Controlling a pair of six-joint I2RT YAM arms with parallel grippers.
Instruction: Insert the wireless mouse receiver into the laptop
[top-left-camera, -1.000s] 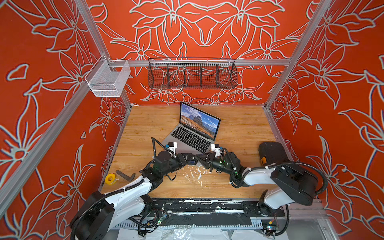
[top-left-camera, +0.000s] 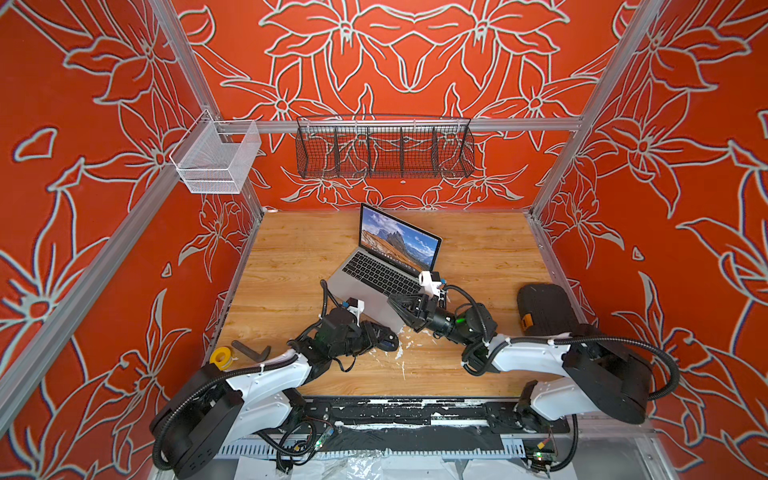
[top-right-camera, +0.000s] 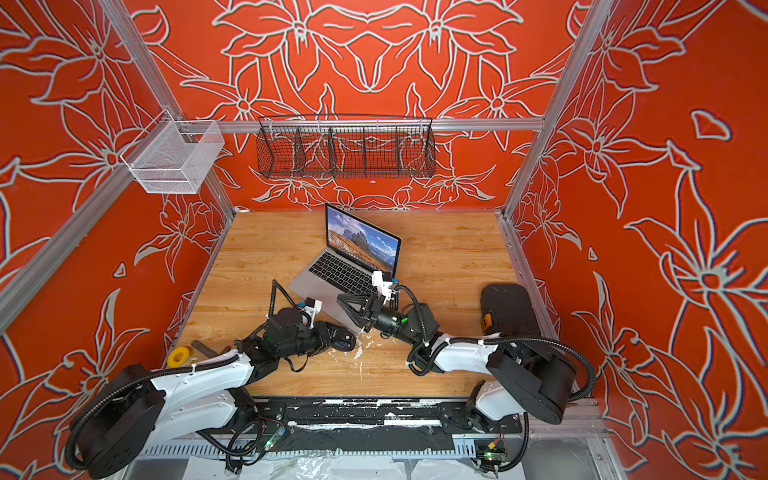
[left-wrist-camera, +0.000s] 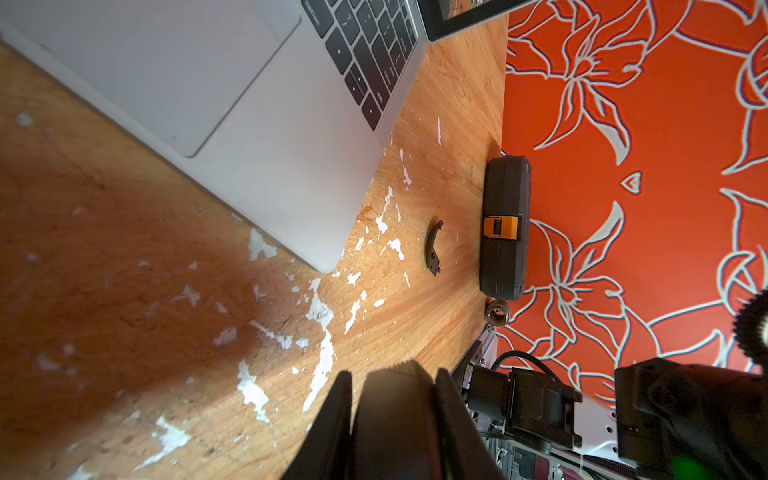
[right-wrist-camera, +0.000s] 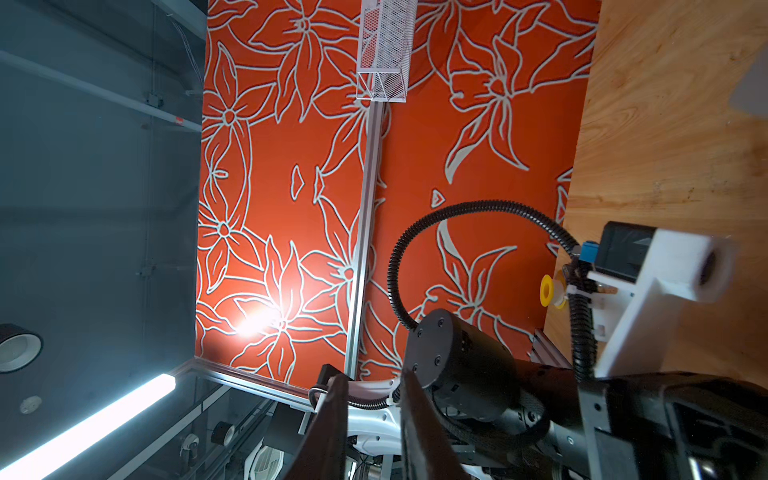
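The silver laptop (top-left-camera: 354, 277) stands open and turned at an angle, its screen (top-left-camera: 397, 239) lit. My left gripper (top-left-camera: 376, 336) is shut on the black mouse (top-left-camera: 388, 341), just in front of the laptop's near corner. That mouse (left-wrist-camera: 396, 424) fills the gap between the fingers in the left wrist view, dark and blurred. My right gripper (top-left-camera: 404, 310) hangs over the laptop's right front part. Its fingers (right-wrist-camera: 333, 412) stand close together in the right wrist view. The receiver cannot be made out in any view; if it is between the fingertips, it is too small to tell.
A black case (top-left-camera: 545, 309) lies at the right edge of the table. Yellow tape (top-left-camera: 221, 357) and a dark tool (top-left-camera: 251, 350) lie at the left. A small dark curved piece (left-wrist-camera: 433, 247) rests right of the laptop. The back table is free.
The grippers met at the mouse earlier and are now apart. My left gripper has come down toward the front with the mouse; the right has risen and turned over the laptop.
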